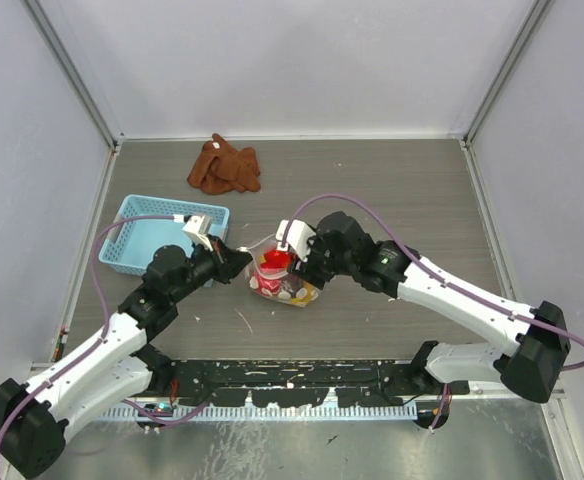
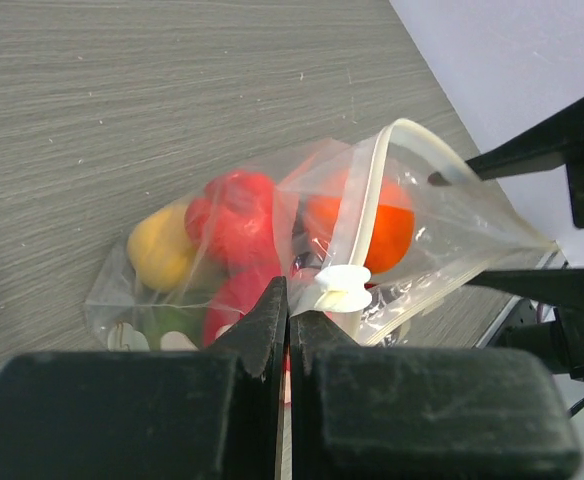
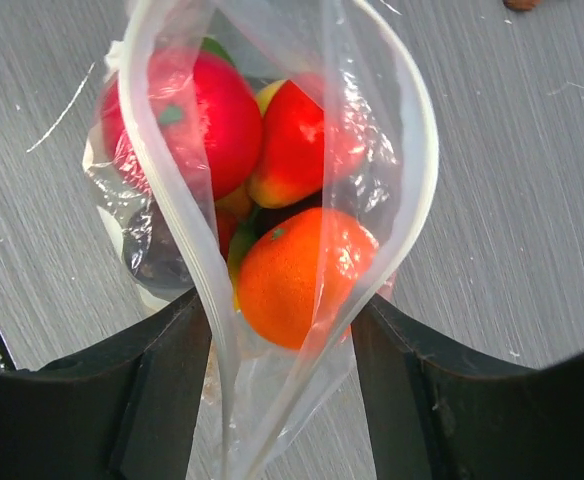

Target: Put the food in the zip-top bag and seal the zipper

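Observation:
The clear zip top bag (image 1: 267,289) holds several pieces of toy food, among them an orange fruit (image 3: 297,280), a red one (image 3: 222,120) and a yellow one (image 2: 160,250). Its zipper rim (image 2: 372,200) gapes in a loop. At one end of that rim, beside a white tab (image 2: 344,285), my left gripper is shut with the thin edge pinched between its fingertips. My right gripper stands open around the opposite end, where the two rim edges run close together between its fingers. In the top view that arm hides part of the bag.
A light blue basket (image 1: 132,208) sits empty to the left, close behind the left arm. Brown gloves (image 1: 224,166) lie at the back. Bare table (image 1: 402,180) spreads to the back right.

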